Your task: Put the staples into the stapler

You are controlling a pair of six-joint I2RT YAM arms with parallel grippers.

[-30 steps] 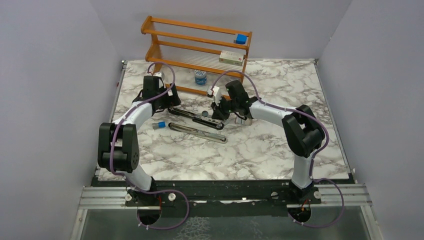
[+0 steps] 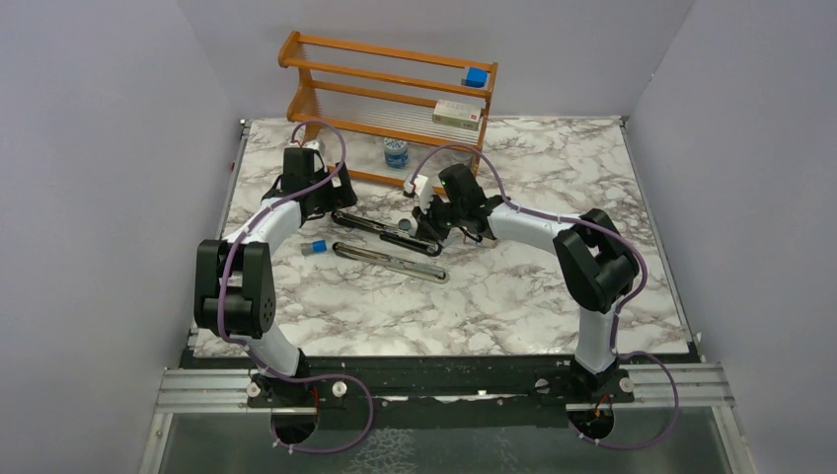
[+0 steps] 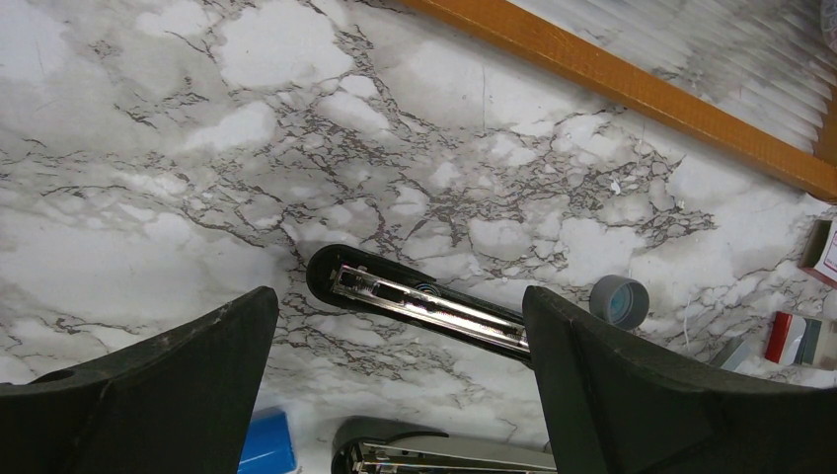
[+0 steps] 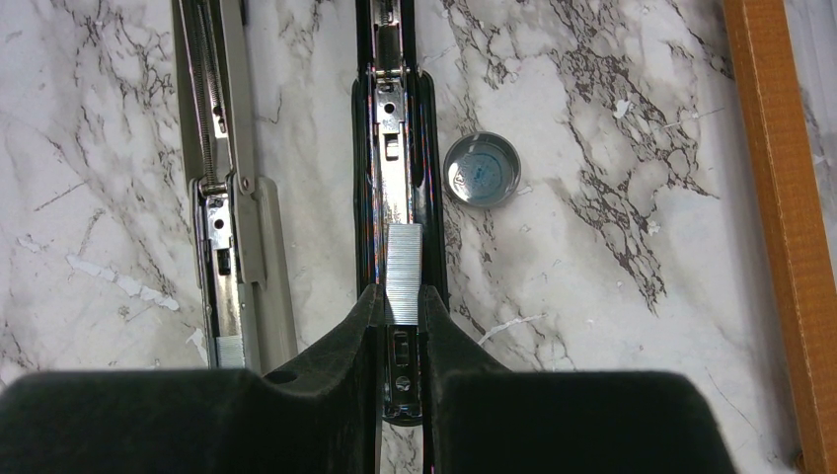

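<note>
The black stapler (image 4: 395,168) lies opened flat, its metal channel facing up, in the middle of the right wrist view. A silver strip of staples (image 4: 404,267) is lined up lengthwise over that channel. My right gripper is shut on the strip's near end. Whether the strip rests fully in the channel, I cannot tell. Over the stapler's other end, my left gripper stands open and empty, fingers wide apart. A second, grey stapler (image 2: 390,262) lies opened out, parallel to the black one, with a short staple strip (image 4: 230,351) in its channel.
A small round grey cap (image 4: 482,170) sits close beside the black stapler. The wooden rack (image 2: 395,128) stands behind. A blue-ended block (image 2: 314,247) lies to the left, and small boxes (image 3: 799,339) to the right. The front table is clear.
My right gripper has moved slightly left and toward the front, over the black stapler's end. Both staplers stay put, and the left arm has barely shifted.
</note>
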